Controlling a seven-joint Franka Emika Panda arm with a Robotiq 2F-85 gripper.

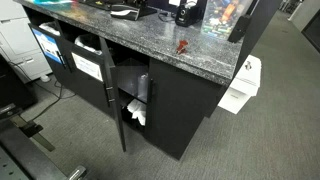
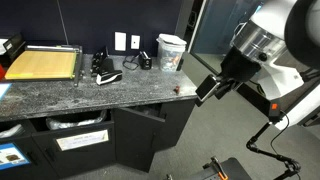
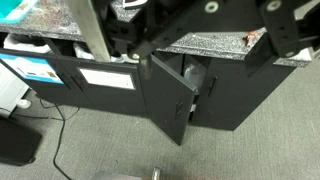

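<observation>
A black cabinet under a speckled grey counter has one door standing ajar, as the wrist view also shows. Inside the gap are a clear bin and white items. My gripper hangs at the right in exterior view 2, in front of the counter's right end. Its fingers look spread, with nothing visible between them. In the wrist view dark linkages fill the top edge and hide part of the counter. A small reddish object rests near the counter's front edge.
A white tub, black appliances and a wooden-topped tray stand on the counter. Labelled open-topped bins sit left of the door. A cable lies on the carpet. The floor before the cabinet looks mostly clear.
</observation>
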